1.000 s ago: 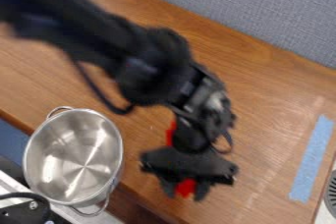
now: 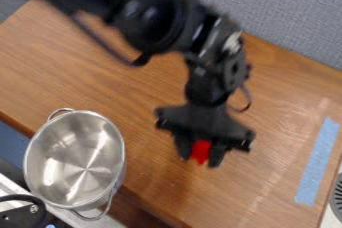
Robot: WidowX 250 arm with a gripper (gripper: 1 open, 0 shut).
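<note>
The black robot arm reaches from the top left to the centre, ending in my gripper [image 2: 201,146], which is blurred and hangs low over the wooden table [image 2: 67,57]. A red object [image 2: 202,151] shows between and behind its dark fingers; whether it is held cannot be made out.
A steel pot [image 2: 74,160] stands at the lower left by the table's edge. A strip of blue tape [image 2: 315,160] runs along the right side, beside a dark grey round object [image 2: 334,202] at the edge of view. The upper left of the table is clear.
The gripper has moved up and to the right, away from the front edge, and the red object now shows further right and higher in the view.
</note>
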